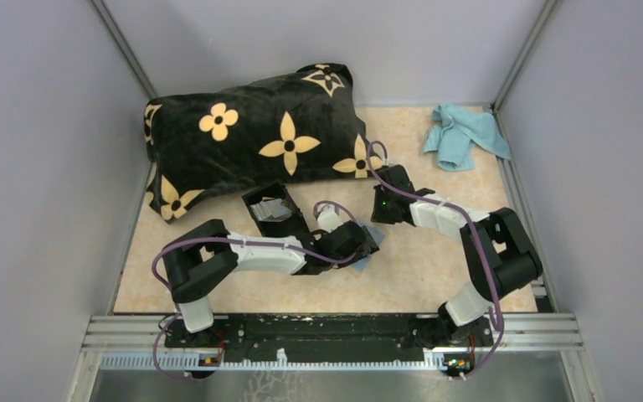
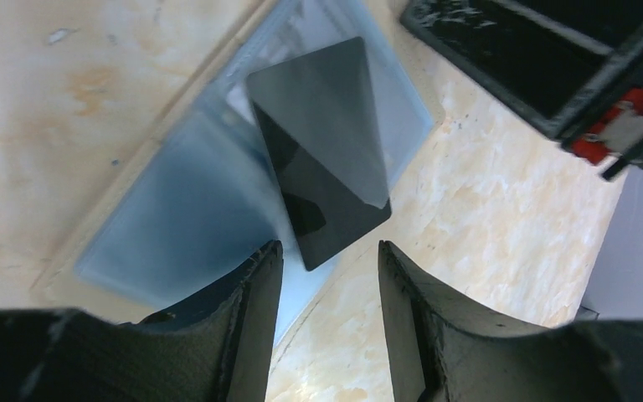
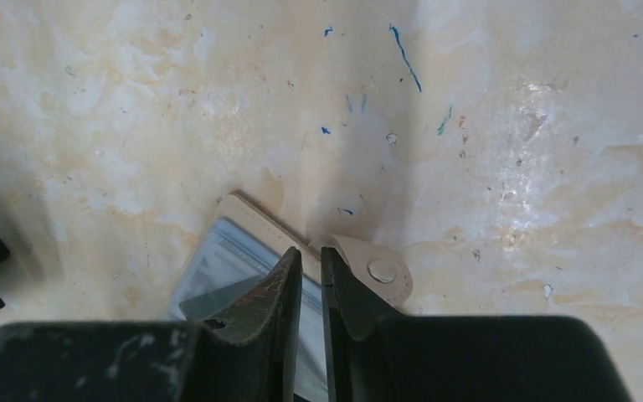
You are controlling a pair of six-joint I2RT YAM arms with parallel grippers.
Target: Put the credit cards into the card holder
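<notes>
The card holder [image 2: 192, 201], with clear bluish sleeves and beige edges, lies open on the table. A black card [image 2: 326, 151] rests at a slant over its sleeves; whether it is partly inside one cannot be told. My left gripper is open at the card's near end, with no card visible between its fingers. From above, this gripper hides most of the holder [image 1: 375, 234]. In the right wrist view, my right gripper has its fingers slightly apart, above the holder's edge beside its snap strap [image 3: 383, 270]. Nothing shows held there.
An open black box [image 1: 273, 211] with cards inside stands left of the holder. Behind it lies a black patterned cushion [image 1: 259, 138]. A blue cloth [image 1: 462, 138] sits at the back right. Bare table lies in front of the right arm.
</notes>
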